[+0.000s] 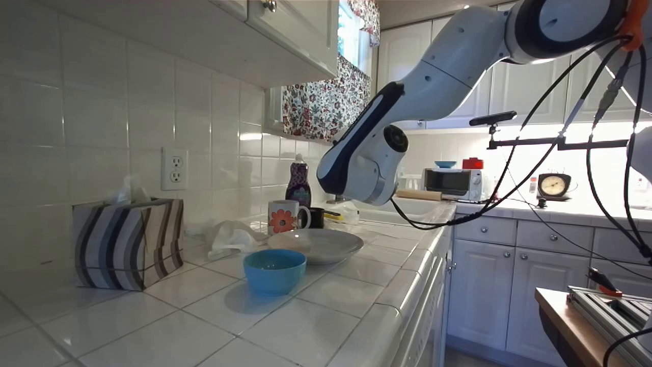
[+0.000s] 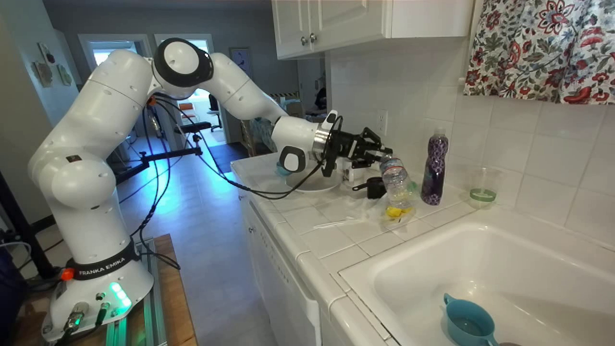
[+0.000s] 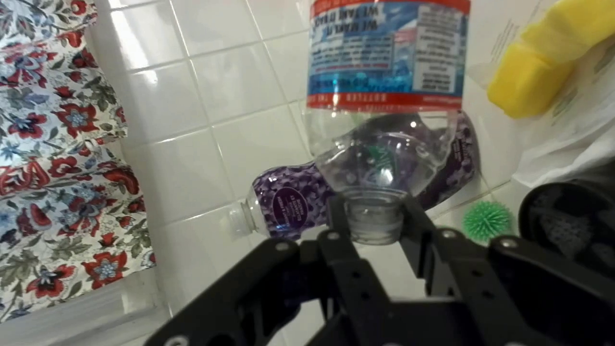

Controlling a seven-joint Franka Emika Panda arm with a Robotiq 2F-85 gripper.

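A clear plastic bottle (image 3: pixel 383 144) with a blue and red label is gripped at its neck, and my gripper is shut on it. In the second exterior view the bottle (image 2: pixel 396 181) hangs tilted from the gripper (image 2: pixel 377 156), its base low over the counter near a yellow item (image 2: pixel 395 212). Whether the base touches anything cannot be told. The first exterior view has the gripper hidden behind the arm's wrist (image 1: pixel 367 171).
A purple soap bottle (image 2: pixel 435 167) stands close beside the held bottle. Nearby are a black cup (image 2: pixel 375 187), a plate (image 1: pixel 318 244), a blue bowl (image 1: pixel 275 272) and a flowered mug (image 1: pixel 282 217). The sink (image 2: pixel 403 277) holds a teal cup (image 2: pixel 470 323).
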